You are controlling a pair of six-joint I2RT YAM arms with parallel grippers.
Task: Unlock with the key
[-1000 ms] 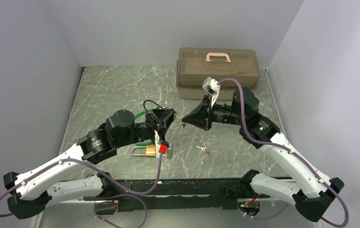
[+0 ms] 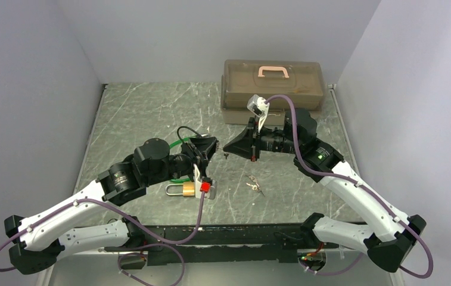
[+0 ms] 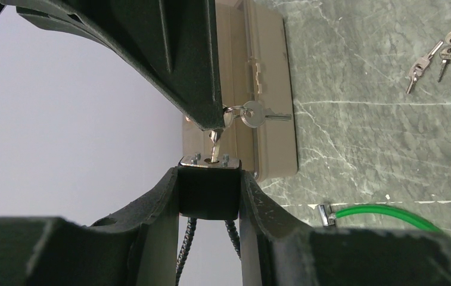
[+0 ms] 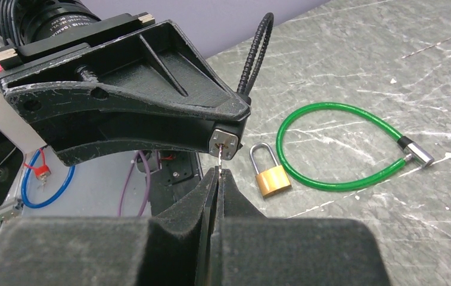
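Note:
My left gripper is shut on a black lock body [image 3: 209, 190] with a metal face and braided black cable, keyhole toward my right gripper [image 2: 229, 148]. A key [image 3: 214, 149] points into that keyhole, held at the tip of my right gripper, which is shut on it; more keys [image 3: 252, 114] hang from its ring. In the right wrist view the key's shank meets the lock's face [image 4: 223, 140]; how deep it sits is unclear.
A brass padlock [image 4: 272, 180] and green cable lock [image 4: 342, 185] lie on the marble table below. Loose keys [image 2: 255, 186] lie at centre right. A brown toolbox [image 2: 273, 89] stands at the back right.
My right gripper has moved left, toward the lock, and slightly up, carrying the key. The left arm is nearly unmoved.

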